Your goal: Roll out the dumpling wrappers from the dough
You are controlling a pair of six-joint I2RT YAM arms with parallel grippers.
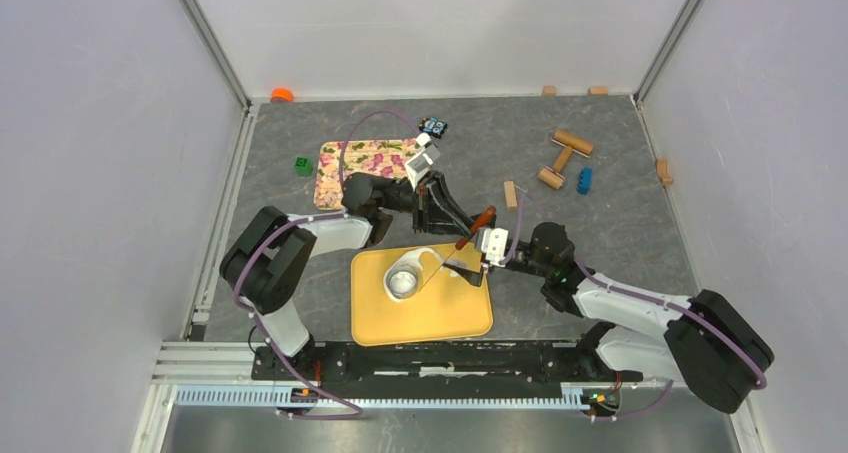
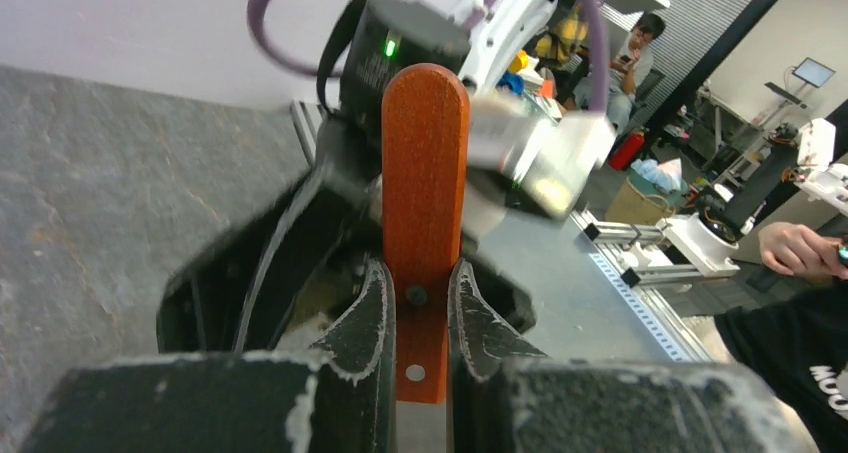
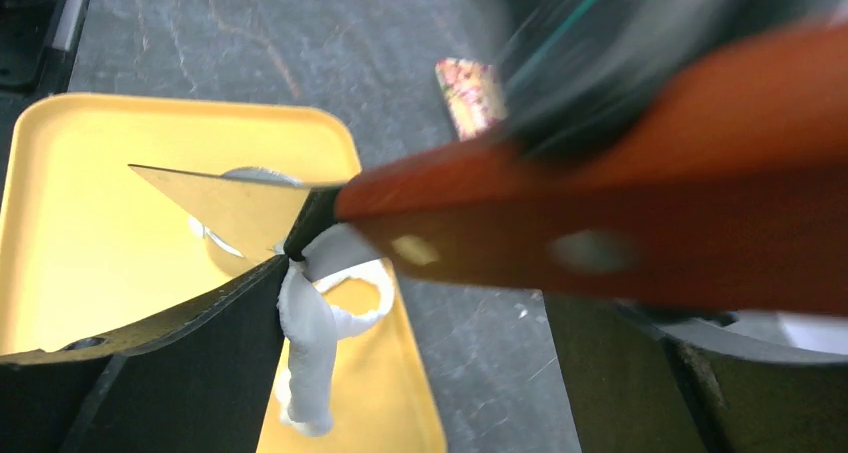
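Note:
My left gripper is shut on the wooden handle of a knife [image 2: 423, 173]; its steel blade [image 3: 230, 208] hangs over the yellow tray [image 1: 380, 313]. On the tray are a metal cup [image 1: 403, 283] with white contents and a white dough loop [image 3: 365, 308]. In the right wrist view a hanging length of white dough [image 3: 310, 363] lies beside a black finger, under the blade. My right gripper [image 1: 462, 271] is open just below the knife, its fingers wide apart; whether it touches the dough is unclear.
A floral board [image 1: 330, 173] sits behind the left arm. Wooden rollers [image 1: 572, 143], a blue piece [image 1: 585, 181], a wooden block [image 1: 511, 195] and a green cube [image 1: 303, 166] are on the grey table. Both arms crowd the middle.

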